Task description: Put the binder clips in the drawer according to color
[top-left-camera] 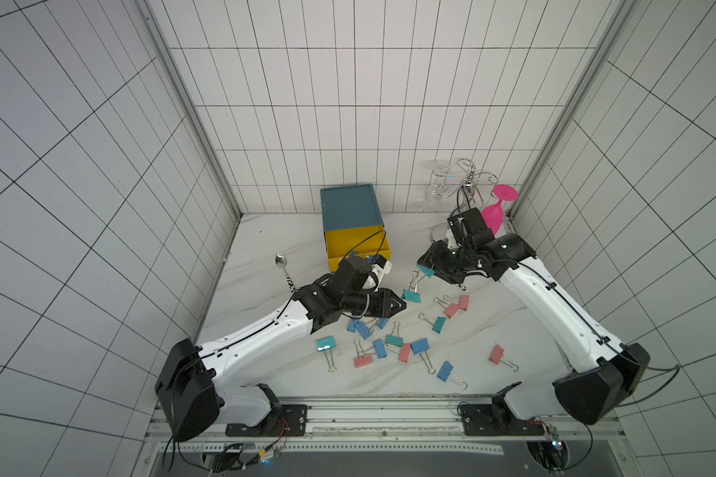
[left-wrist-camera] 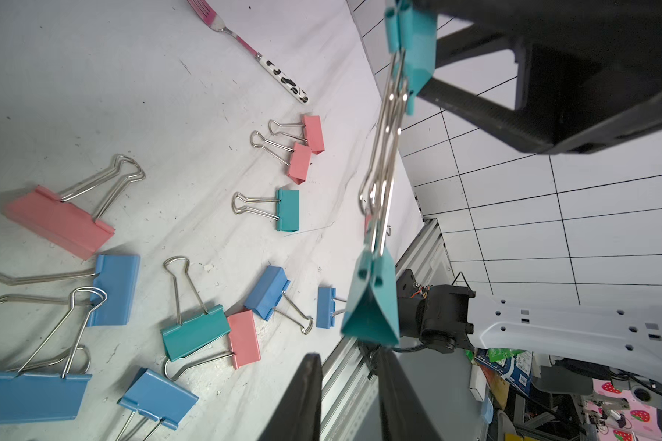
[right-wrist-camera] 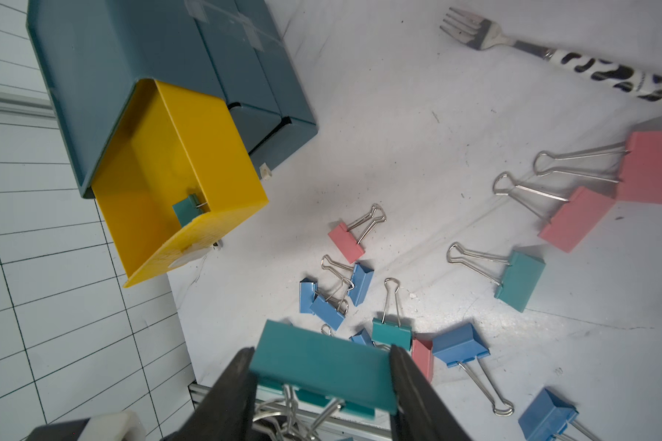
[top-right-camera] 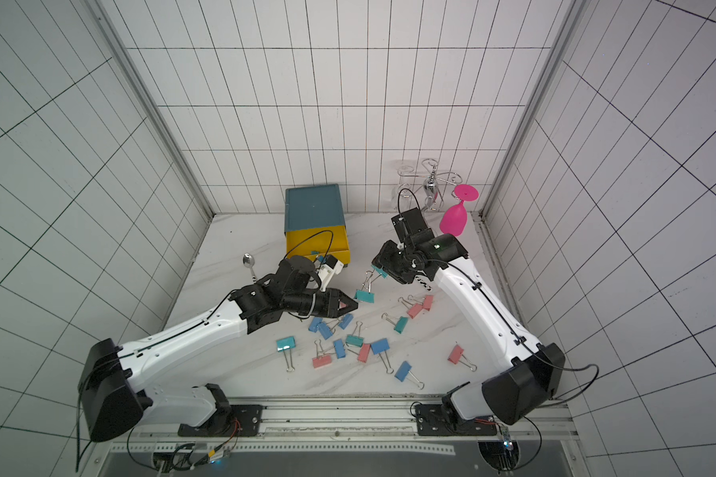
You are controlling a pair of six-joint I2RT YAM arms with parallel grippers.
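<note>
Two teal binder clips are linked by their wire handles. My right gripper is shut on the upper clip point(right-wrist-camera: 323, 360), raised above the table. The lower clip point(left-wrist-camera: 371, 301) hangs below it by the handles. Close beside this hanging clip is my left gripper; its fingers stand a little apart, with nothing visible between them. The yellow drawer point(right-wrist-camera: 206, 139) is pulled out of the grey-blue box, with a teal clip point(right-wrist-camera: 187, 210) inside. Several pink clips point(left-wrist-camera: 60, 220), blue clips point(left-wrist-camera: 33, 397) and teal clips point(left-wrist-camera: 195, 330) lie on the table.
A spoon point(top-left-camera: 281, 260) lies left of the box point(top-left-camera: 351, 205). A fork point(right-wrist-camera: 518, 45) lies right of it. At the back right stand a pink goblet point(top-left-camera: 493, 213) and a wire rack point(top-left-camera: 469, 181). Loose clips crowd the middle front.
</note>
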